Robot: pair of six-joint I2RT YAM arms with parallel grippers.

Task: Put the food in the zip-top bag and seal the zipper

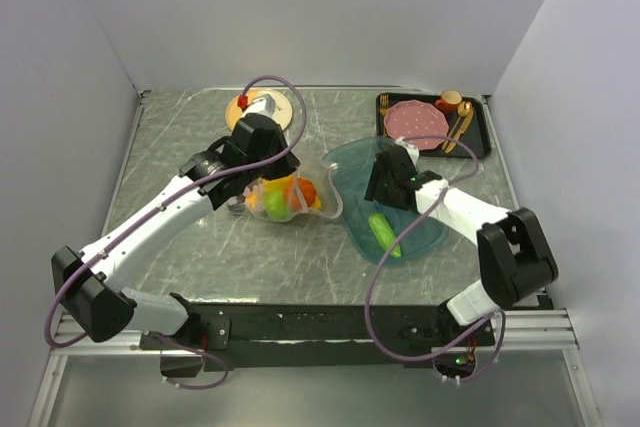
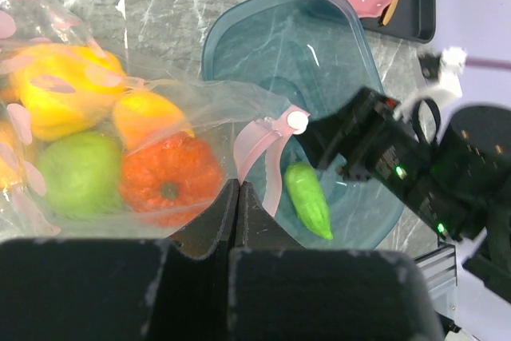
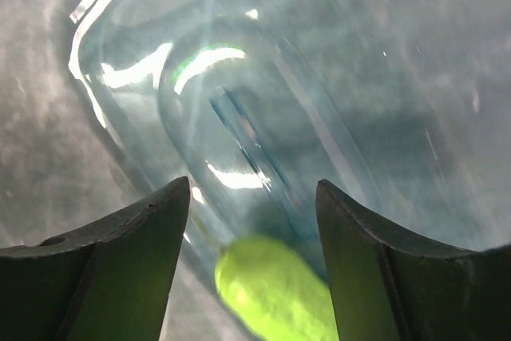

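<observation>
The clear zip top bag (image 2: 263,100) holds yellow, green and orange food, among it a green apple (image 2: 78,175) and an orange pumpkin (image 2: 169,180). At the bag's edge, beside the pink zipper strip (image 2: 263,143), my left gripper is shut on the film. A green pepper (image 1: 382,232) lies in the blue-green bin (image 1: 350,162). Over the bin hangs my right gripper, its fingers apart and nothing gripped. In the right wrist view the pepper (image 3: 275,289) shows low in the frame, below the fingertips.
A black tray (image 1: 481,132) with a pink plate (image 1: 416,125), cup and cutlery sits at the back right. Behind the left arm is a round board (image 1: 285,107). The front of the grey table (image 1: 270,272) is clear.
</observation>
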